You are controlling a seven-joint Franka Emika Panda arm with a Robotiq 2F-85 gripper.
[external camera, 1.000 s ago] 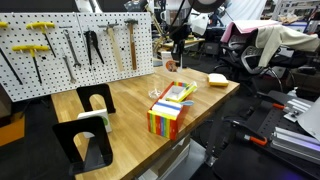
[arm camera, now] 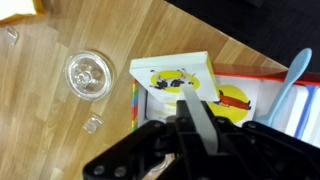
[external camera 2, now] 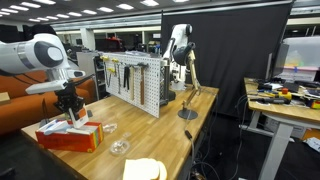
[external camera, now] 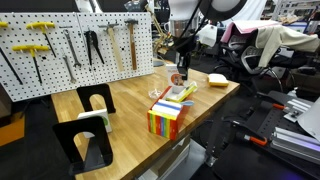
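Observation:
My gripper is shut on a pale, bar-like object [arm camera: 196,104], whose full shape I cannot tell. Beneath it lies a red open-topped box [external camera 2: 95,133] with a striped, multicoloured end [external camera: 163,123]. In the wrist view, the pale object overlaps a white panel with a yellow picture [arm camera: 174,78]; whether they touch is unclear. A second yellow-and-red picture [arm camera: 234,98] shows inside the box. Across the box's other end lies a light blue spoon [arm camera: 291,75].
A clear round dish [arm camera: 90,75] stands on the wooden table beside the box. Black bookend-like stands [external camera: 85,145] occupy the near left. A tool pegboard [external camera: 85,50] runs along the back. A yellow sponge-like item and clear dishes lie on the tabletop [external camera 2: 160,130] beyond the box.
The arm has come nearer and lower over the box, bringing the held object down with it. The box and the things on the table look unmoved.

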